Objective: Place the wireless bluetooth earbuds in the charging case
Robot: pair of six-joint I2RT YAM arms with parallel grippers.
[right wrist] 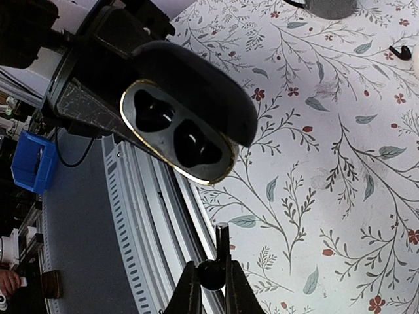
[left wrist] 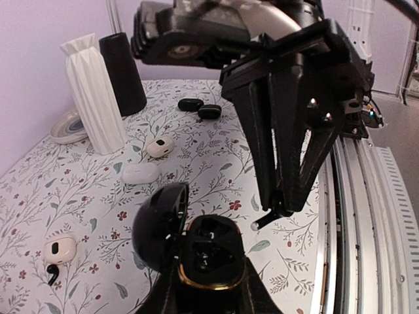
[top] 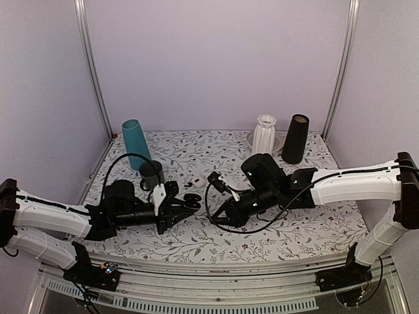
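Observation:
A black charging case [right wrist: 177, 134] with its lid raised is pinched in my left gripper [top: 183, 212], held above the table. Both of its wells look empty in the right wrist view. My right gripper [top: 221, 219] is shut on a black earbud [right wrist: 213, 275], whose stem sticks out past the fingertips. In the left wrist view that earbud [left wrist: 281, 208] is a short distance to the right of the case, not touching it. Another black earbud [left wrist: 52, 273] lies on the table, close to a white case [left wrist: 60, 248].
More pale cases [left wrist: 141, 173] and two dark ones [left wrist: 209, 112] lie on the table. A dark mug [top: 150, 173] and teal vase [top: 134, 140] stand at the left. White [top: 264, 134] and black [top: 296, 139] vases are at the back right. The front table area is clear.

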